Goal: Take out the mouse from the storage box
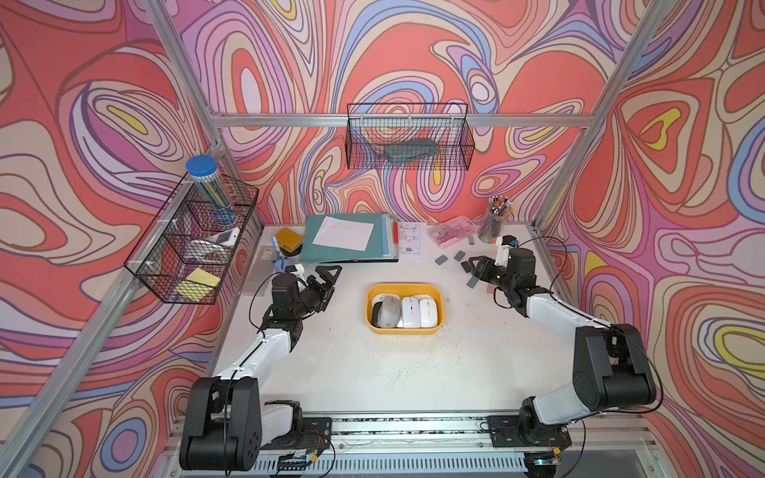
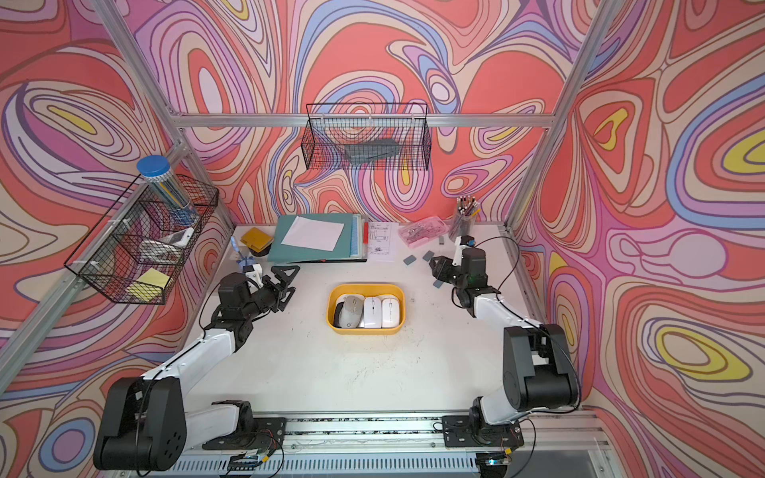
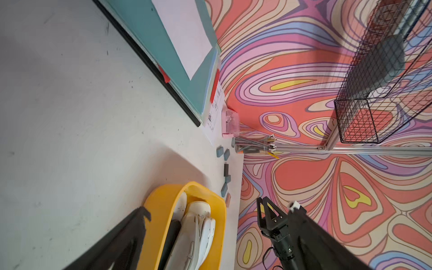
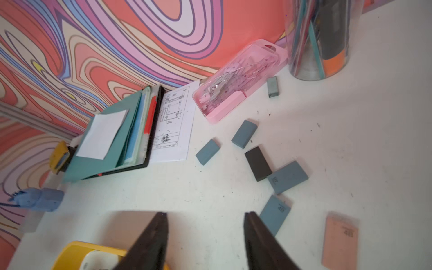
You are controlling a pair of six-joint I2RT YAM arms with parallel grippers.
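A yellow storage box [image 1: 405, 330] stands at the middle of the table, filled with several mice side by side. Among them are a grey mouse [image 1: 389, 311] toward the left and white mice, one of them a white mouse [image 1: 428, 311] at the right end; a dark one is partly covered at the far left. My left gripper [image 1: 330, 288] is open, left of the box and apart from it, with nothing between its fingers. Right of the box and farther back, my right gripper has its fingers apart, with only bare table visible between them.
Several grey erasers [image 4: 288, 176] and a pink eraser [image 4: 340, 240] lie near my right gripper. Behind are a teal folder [image 1: 358, 247], a pink case [image 1: 452, 232] and a pen cup [image 1: 495, 226]. The table in front of the box is clear.
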